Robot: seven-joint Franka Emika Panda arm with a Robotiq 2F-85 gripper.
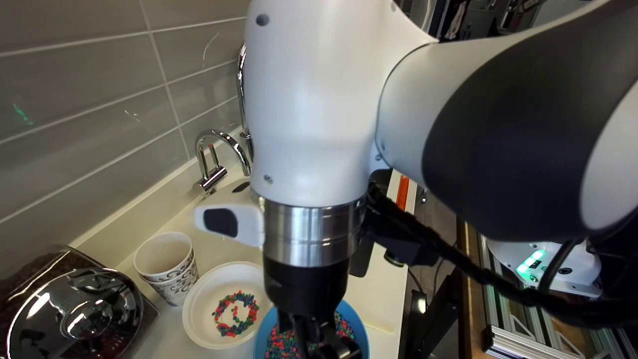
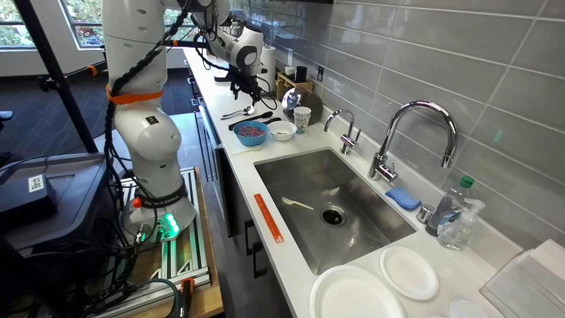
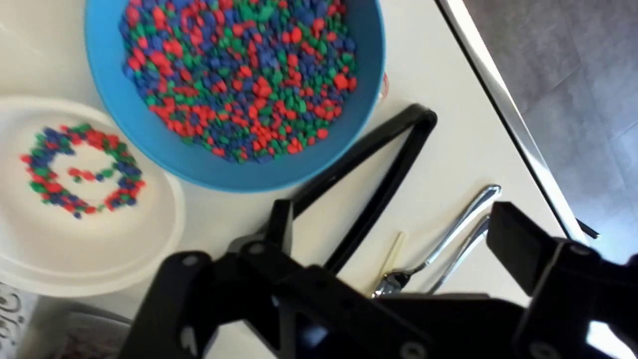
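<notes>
My gripper is open, its two fingertips wide apart with nothing between them. Below it, in the wrist view, lie black tongs (image 3: 389, 179) and metal cutlery (image 3: 454, 233) on the counter. A blue bowl (image 3: 233, 174) filled with small red, green and blue pieces stands farther up that view. Beside it is a white bowl (image 3: 24, 239) with similar pieces arranged in a ring and a short row inside. In exterior view 2, my gripper (image 2: 245, 91) hangs above the counter, beyond the blue bowl (image 2: 251, 140).
Near the white bowl stands a patterned cup (image 1: 167, 263), with a shiny round lid (image 1: 78, 317) to its left. The sink (image 2: 286, 185) and faucets are on the near side in exterior view 2. The counter's front edge (image 3: 508, 101) runs close to the cutlery.
</notes>
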